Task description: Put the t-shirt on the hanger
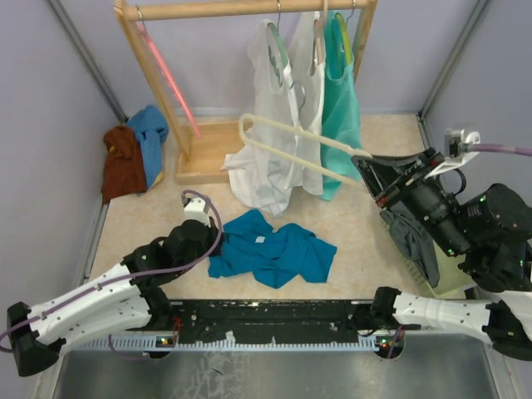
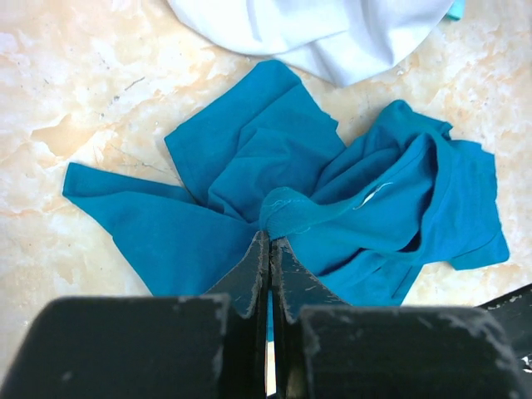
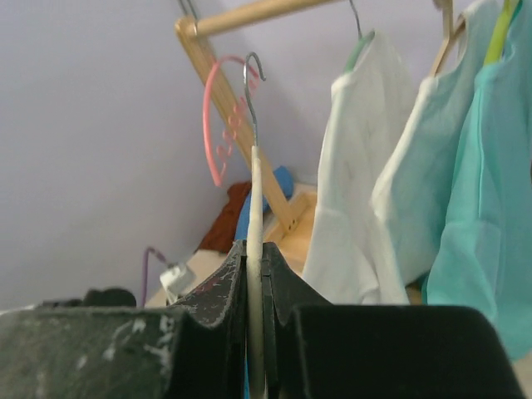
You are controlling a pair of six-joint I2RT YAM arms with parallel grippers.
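A crumpled teal-blue t shirt point(image 1: 274, 252) lies on the floor of the work area. My left gripper is at its left part, shut with a fold of the cloth gathered at the fingertips. High above the floor, on the right, my right gripper point(image 1: 366, 166) is shut on a cream hanger point(image 1: 287, 129). From the top, the hanger's long loop points to the left, away from the gripper. Edge-on in the right wrist view, the hanger point(image 3: 256, 208) stands upright between the fingers, its metal hook at the top.
The wooden rack point(image 1: 224, 9) at the back carries a pink hanger point(image 1: 169, 79), white garments point(image 1: 274, 108) and a turquoise garment point(image 1: 341, 116). Brown cloth point(image 1: 125, 162) and blue cloth point(image 1: 149, 137) lie at left. A green basket point(image 1: 453, 278) with grey cloth stands at right.
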